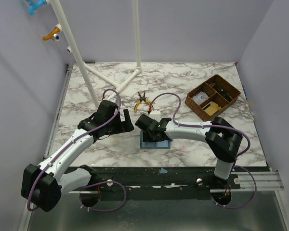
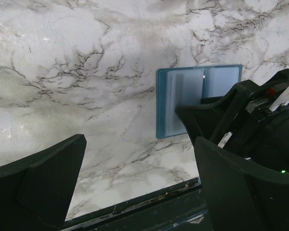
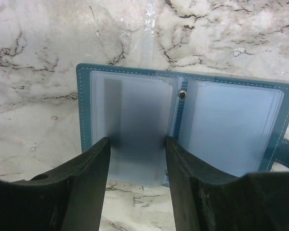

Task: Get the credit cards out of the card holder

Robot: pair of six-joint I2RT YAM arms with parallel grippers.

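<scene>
The blue card holder (image 3: 180, 82) lies spread flat on the marble table, with two clear plastic sleeve sides and a metal snap between them; whether cards sit inside I cannot make out. My right gripper is over its left side, fingers part open and nothing visible held; contact with the sleeve is hard to tell. In the left wrist view, the holder (image 2: 162, 103) is partly hidden by the right gripper. My left gripper (image 1: 127, 121) stands open and empty to the left of the holder, above bare table.
Behind the holder lie orange-handled pliers (image 1: 143, 101). A brown divided box (image 1: 190, 100) with several things in it stands at the back right. White pipes (image 1: 102, 76) rise at the back left. Bare marble lies left of the holder.
</scene>
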